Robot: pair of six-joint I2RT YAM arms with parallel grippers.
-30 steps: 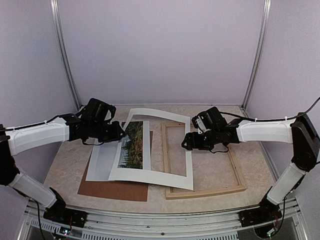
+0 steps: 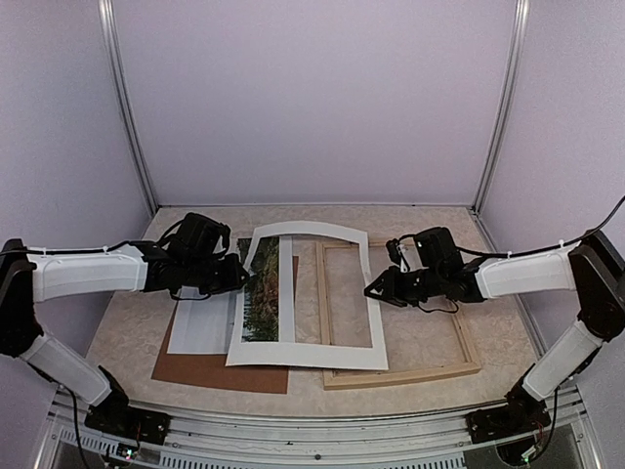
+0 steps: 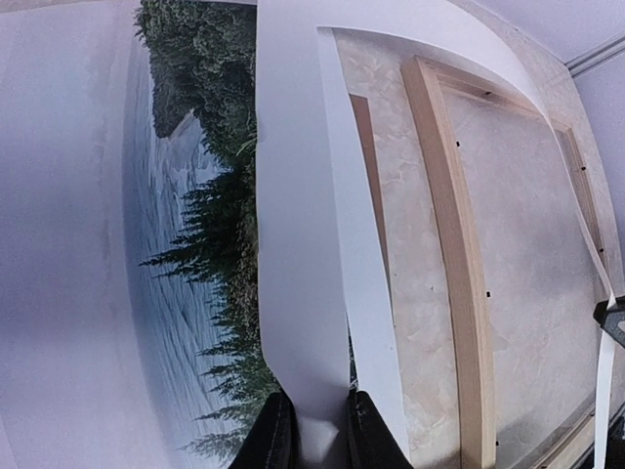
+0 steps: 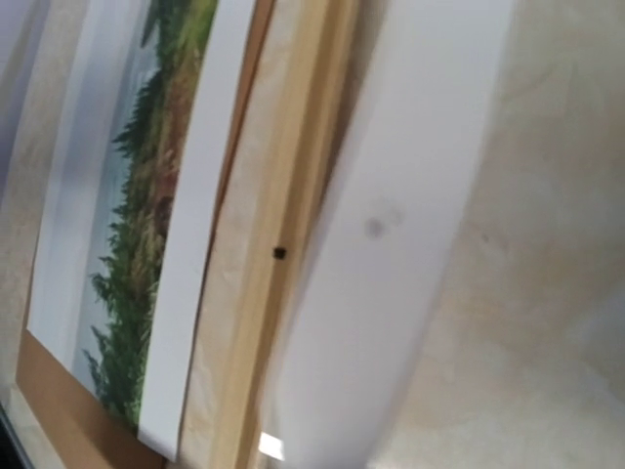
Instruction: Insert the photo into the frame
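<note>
The photo (image 2: 262, 298), a landscape with dark trees and water, lies with its white border on the left side of the table. Above it arches a white mat with a large window (image 2: 303, 355), spanning from the photo to the wooden frame (image 2: 400, 376). My left gripper is shut on the mat's left strip (image 3: 298, 195). At the mat's right strip (image 4: 400, 195) is my right gripper (image 2: 373, 291); its fingers do not show clearly enough to tell how they stand.
Beneath the photo a brown board (image 2: 215, 371) extends to the front left. Inside the wooden frame the tabletop shows through. Clear table (image 2: 308, 381) lies in a narrow strip between board and frame. Walls close off the back and sides.
Over the last second both arms have come lower and shifted slightly to the right. The mat has moved right and toward the front with them; photo and frame stay put.
</note>
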